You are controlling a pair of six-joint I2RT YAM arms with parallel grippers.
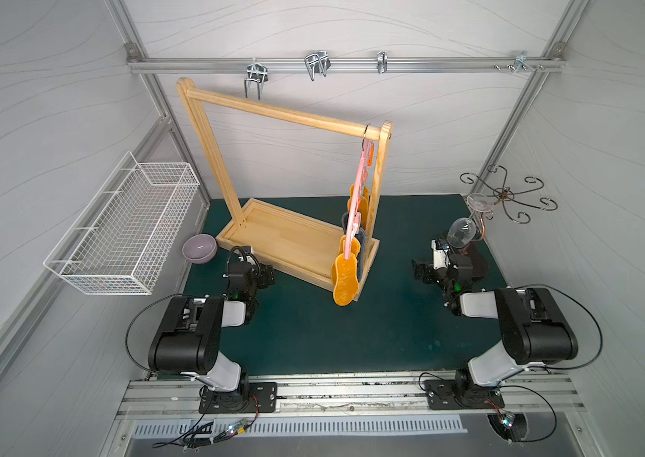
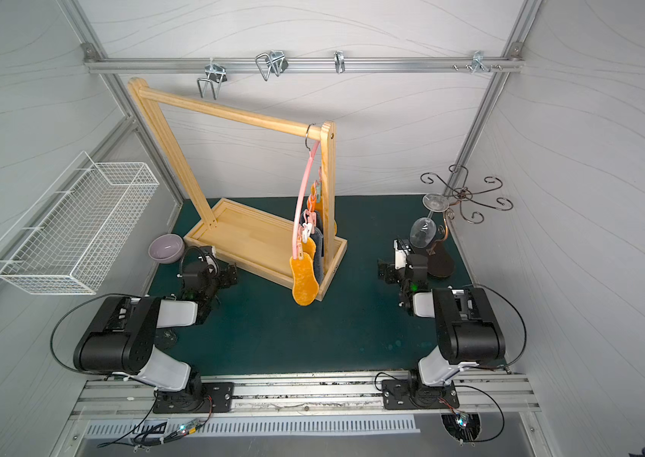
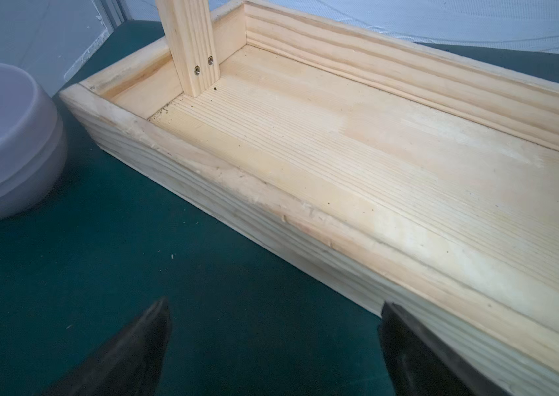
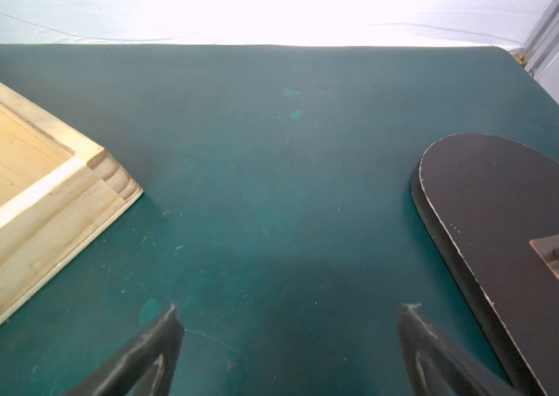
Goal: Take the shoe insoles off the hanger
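A pink hanger (image 1: pixel 354 199) hangs by its hook at the right end of the wooden rack's top bar (image 1: pixel 284 114). Orange insoles (image 1: pixel 346 280) and dark ones (image 2: pixel 317 255) dangle from it, several in all, overlapping so that some are partly hidden. The front orange insole (image 2: pixel 304 279) reaches lowest, over the rack's front right corner. My left gripper stands open before the rack's tray, left of the insoles, with nothing between its fingers. Well to the right of the rack, my right gripper is open and empty too. Neither wrist view shows the insoles.
A purple bowl (image 1: pixel 200 248) sits left of the tray (image 3: pixel 358 244). At the right, a metal stand on a dark base (image 4: pixel 504 198) carries a glass (image 1: pixel 461 231). A white wire basket (image 1: pixel 132 228) is on the left wall. The front middle of the table is clear.
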